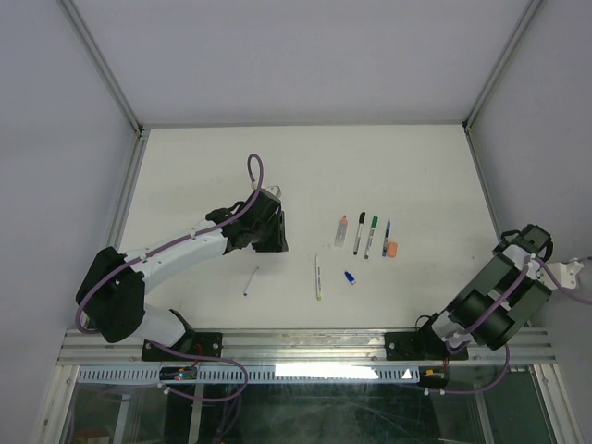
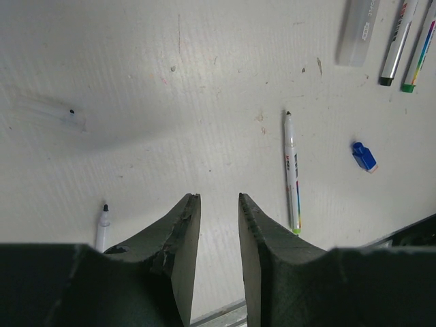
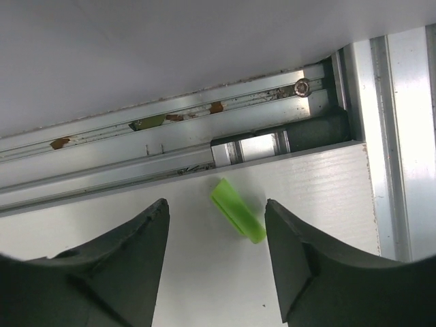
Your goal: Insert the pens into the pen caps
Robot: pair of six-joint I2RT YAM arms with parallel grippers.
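My left gripper hangs over the left-middle table, fingers slightly apart, nothing between them. Below it lie a white capless pen [image 2: 103, 223] and a longer pen with a green end [image 2: 291, 174]; a small blue piece [image 2: 364, 155] lies to the right. Markers [image 1: 360, 233] lie in a loose row beside a clear bottle-like object [image 1: 340, 231]. My right gripper is open at the far right edge, over a light strip where a green cap-like piece [image 3: 237, 212] lies between its fingertips in view; whether it touches is unclear.
An orange block [image 1: 392, 249] lies by the markers. Metal rails [image 1: 481, 176] and walls border the white table [image 1: 407, 157]; the right gripper is close to the right wall. The back of the table is clear.
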